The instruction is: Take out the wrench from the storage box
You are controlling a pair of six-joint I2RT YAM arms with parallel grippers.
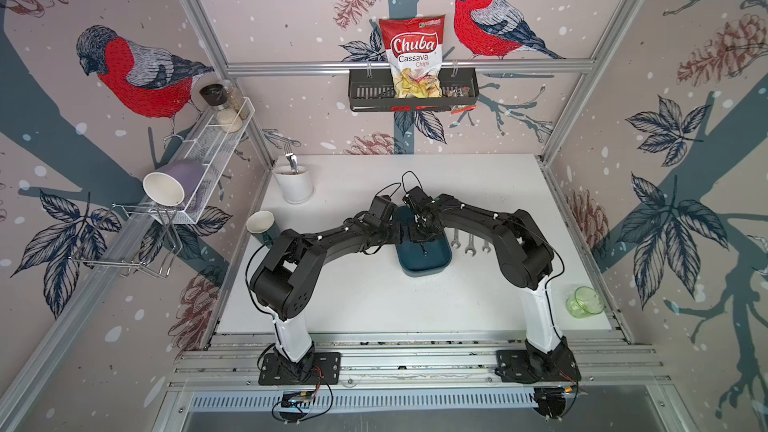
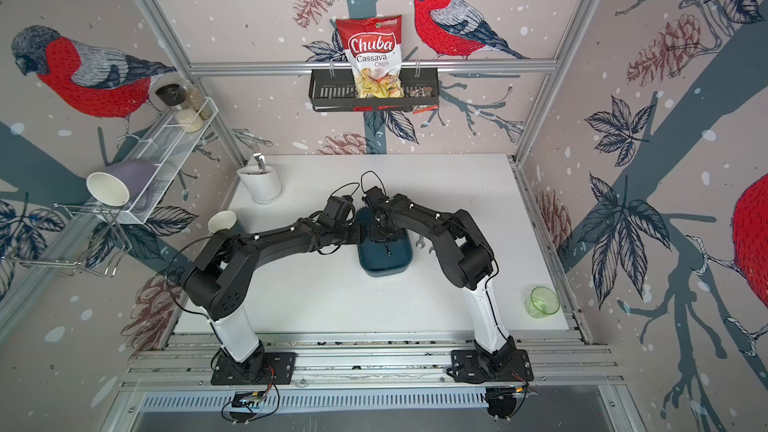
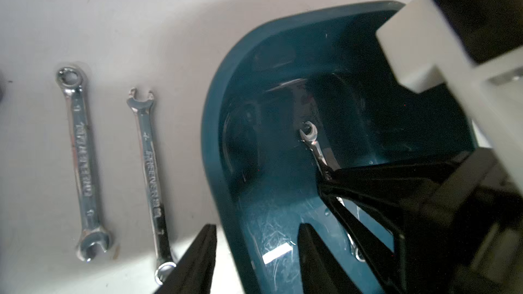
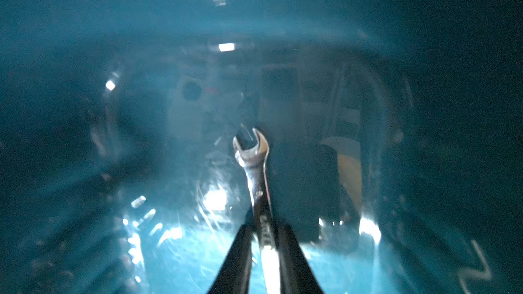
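A silver open-ended wrench [image 4: 253, 155] lies on the floor of the dark teal storage box [image 3: 220, 147]. My right gripper reaches down into the box, its fingers on both sides of the wrench's shaft with little room between; whether they touch it, I cannot tell. In the left wrist view, the right gripper's black fingers [image 3: 376, 177] cover the middle of the wrench. At the box's side wall, my left gripper stands open with a finger on each side of the rim and visible gaps to it.
Beside the box, several more wrenches, among them a combination wrench [image 3: 81, 152], lie on the white table. A mug [image 1: 261, 226] and a utensil holder [image 1: 293, 184] stand at left. A green glass [image 1: 585, 301] sits at the front right. The front middle is clear.
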